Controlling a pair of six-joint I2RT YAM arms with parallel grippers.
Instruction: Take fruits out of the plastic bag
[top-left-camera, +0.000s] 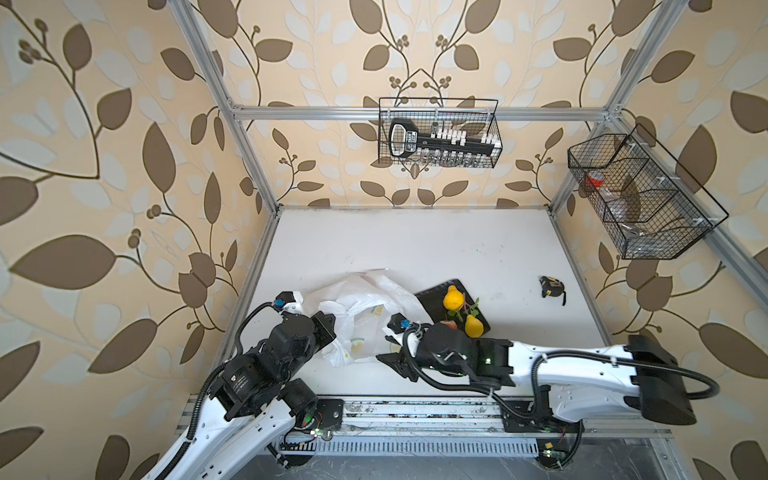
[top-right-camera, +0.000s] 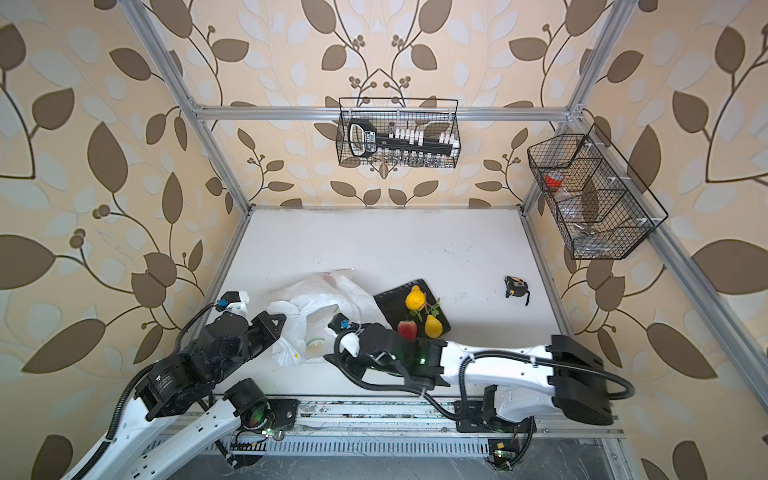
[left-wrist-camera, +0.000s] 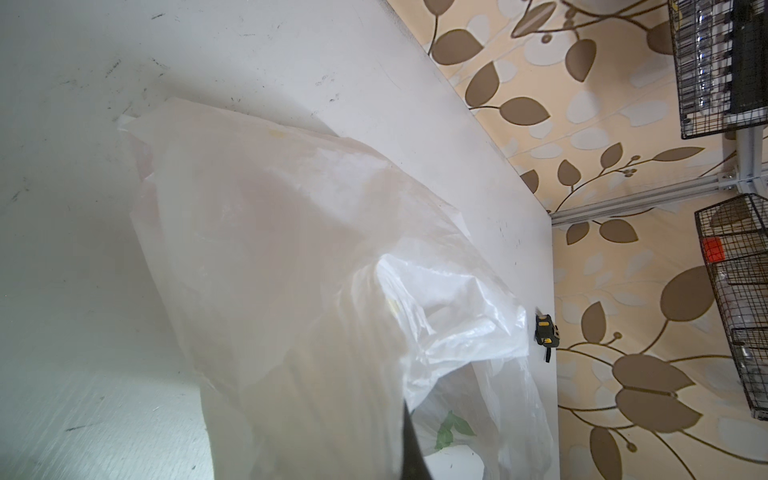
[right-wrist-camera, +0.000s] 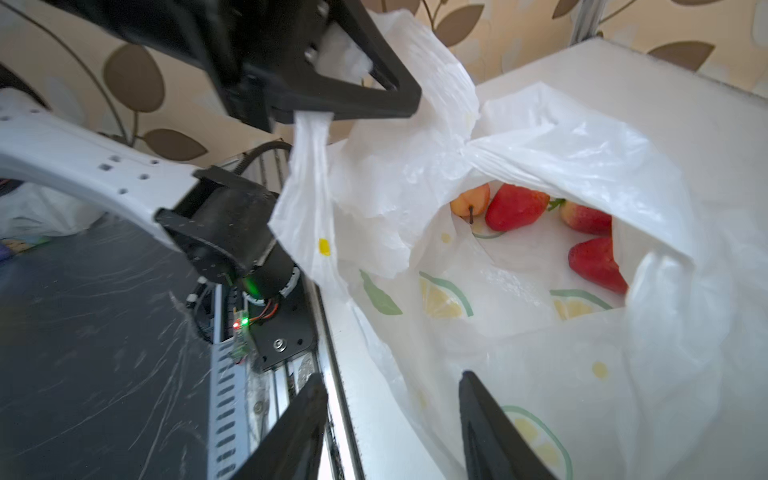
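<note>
The white plastic bag (top-left-camera: 368, 292) lies on the table with its mouth facing the front. My left gripper is shut on the rim of the bag and holds it lifted. Through the opening, the right wrist view shows a yellow-orange fruit (right-wrist-camera: 470, 201), a red fruit (right-wrist-camera: 516, 206) beside it, and two more red fruits (right-wrist-camera: 596, 262) deeper to the right. My right gripper stands at the bag's mouth, its fingers apart with nothing between them. In the left wrist view, the bag (left-wrist-camera: 280, 232) hides the left fingertips.
Right of the bag is a black tray (top-right-camera: 389, 305) holding a yellow fruit (top-right-camera: 415, 298), a yellow pear (top-right-camera: 433, 325) and a red fruit (top-right-camera: 406, 329). A tape measure (top-left-camera: 552, 286) lies at the table's right. The table's back is clear; wire baskets (top-left-camera: 440, 132) hang above.
</note>
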